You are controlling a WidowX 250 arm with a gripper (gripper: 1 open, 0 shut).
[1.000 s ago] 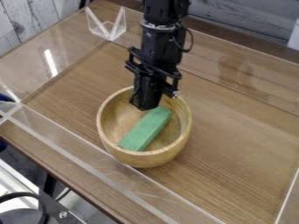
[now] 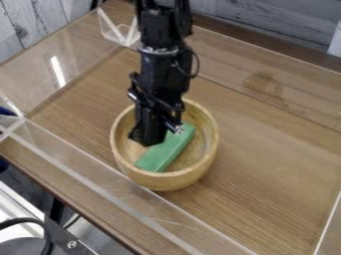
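A round tan bowl (image 2: pixel 177 179) sits on the wooden table, with a green oblong block (image 2: pixel 166 150) lying inside it. The black arm reaches down from the top of the view, and its gripper (image 2: pixel 150 135) hangs over the left part of the bowl, beside the block. The fingertips are dark and partly blend together; nothing held can be made out between them.
The wooden table (image 2: pixel 260 149) is clear to the right of the bowl. Clear plastic strips run along the left and front edges. A clear plastic piece stands at the upper left. Black cables lie at the lower left.
The arm and gripper have shifted slightly left and down toward the bowl's left part. The bowl and green block look nearly unchanged.
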